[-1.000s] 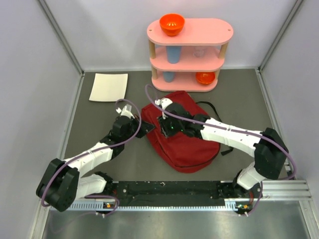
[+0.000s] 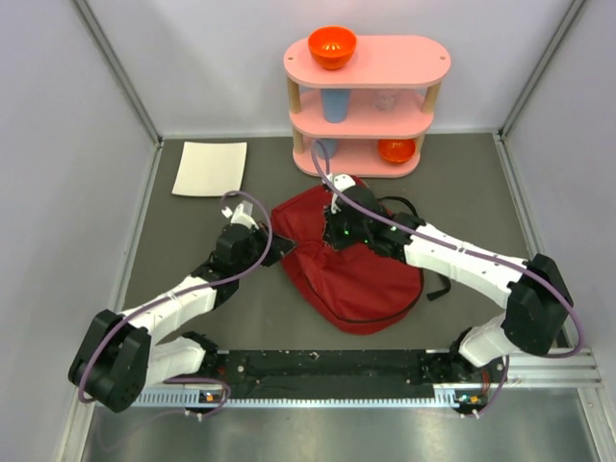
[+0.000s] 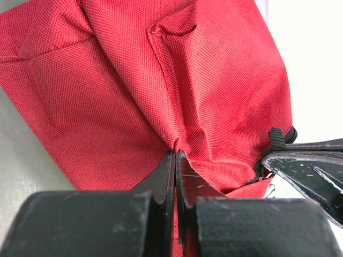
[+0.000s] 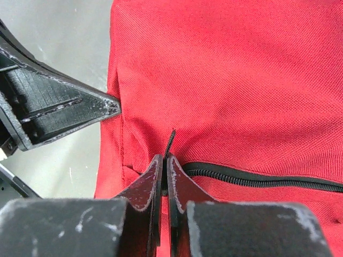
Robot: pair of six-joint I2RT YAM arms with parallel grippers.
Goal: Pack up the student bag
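Observation:
The red bag (image 2: 361, 279) lies flat in the middle of the table, its fabric creased. At its left edge my left gripper is shut on a fold of the red cloth. My right gripper is shut on a short black zipper pull (image 4: 170, 140), whose tip pokes out above the fingertips. From there the black zipper (image 4: 262, 181) runs off to the right across the cloth, with the teeth showing along it. In the top view, the right gripper (image 2: 330, 241) hovers over the bag's upper middle, right of the left gripper (image 2: 289, 247).
A pink shelf (image 2: 368, 63) stands behind the bag, holding orange bowls (image 2: 332, 46) and blue cups (image 2: 335, 104). A white sheet (image 2: 210, 169) lies at the back left. Black straps (image 2: 439, 289) trail on the bag's right. Open table lies at both sides.
Over the last second the right gripper has moved rightward. The left gripper has stayed in place.

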